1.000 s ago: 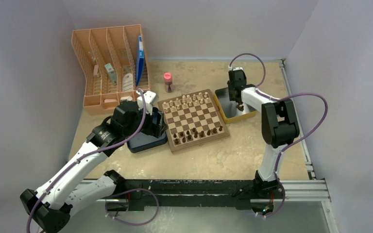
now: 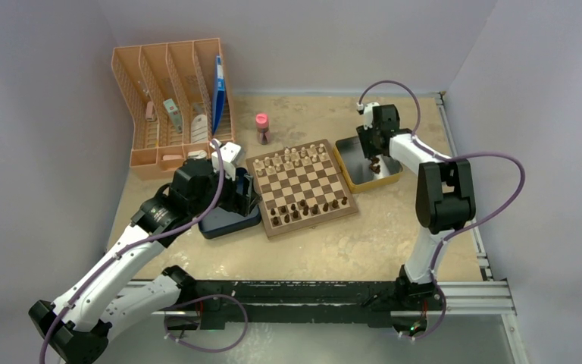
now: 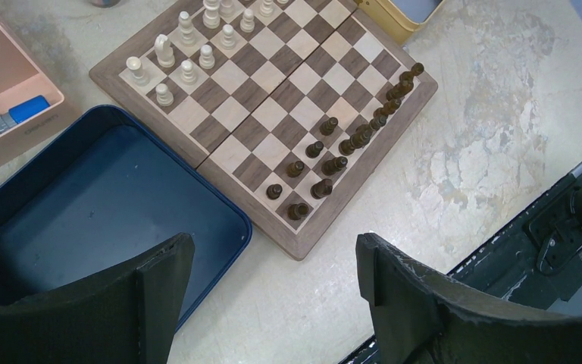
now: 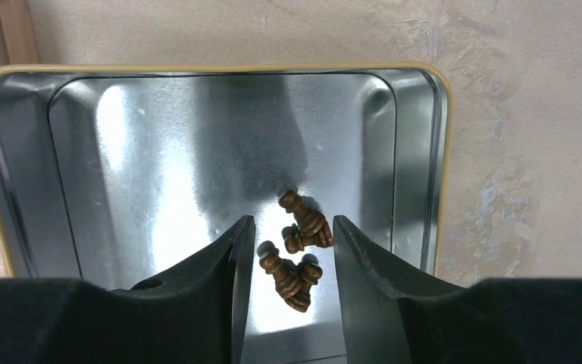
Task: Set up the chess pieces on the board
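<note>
The chessboard [image 2: 301,182] holds white pieces [image 3: 188,72] along its back side and dark pieces [image 3: 322,188] along its front side. My right gripper is open over the metal tray [image 4: 136,152], where several brown pieces [image 4: 301,214] lie on their sides in two small clusters, just beyond and between the fingertips. My left gripper stands open, with nothing between its fingers, above the board's left side and the empty dark blue tray [image 3: 83,220].
A tan organiser [image 2: 142,159] with compartments stands at back left, with a pink-lidded container [image 2: 263,129] beside it. The table's front and right areas [image 2: 394,235] are clear. Grey walls enclose the back and sides.
My right arm has shifted a little to the right and its wrist has turned slightly over the metal tray. The left arm and the board look the same.
</note>
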